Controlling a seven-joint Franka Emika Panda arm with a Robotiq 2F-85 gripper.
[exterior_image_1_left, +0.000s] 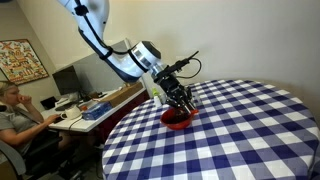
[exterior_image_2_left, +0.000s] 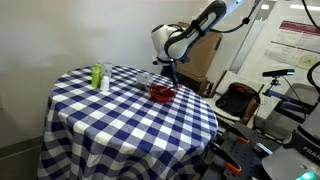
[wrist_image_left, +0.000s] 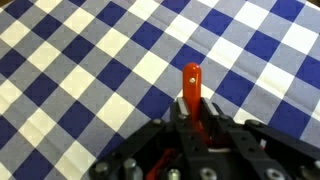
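Observation:
A red bowl (exterior_image_1_left: 175, 120) stands on the checkered table, and in exterior view 2 the bowl (exterior_image_2_left: 161, 94) shows beneath the arm. My gripper (exterior_image_1_left: 187, 107) is low over the bowl's right side in exterior view 1. In the wrist view, the gripper is shut on a slim orange-red handle (wrist_image_left: 192, 82), whose rounded end sticks out past the fingers. The other end of the handled object is hidden by the gripper. Whether it touches the bowl I cannot tell.
A green bottle (exterior_image_2_left: 97, 76) and a white bottle (exterior_image_2_left: 105, 85) stand on the blue-and-white checkered tablecloth (exterior_image_2_left: 115, 120). Much of the table is clear. Beyond the table, a person (exterior_image_1_left: 20, 115) sits by a desk with a monitor (exterior_image_1_left: 67, 80).

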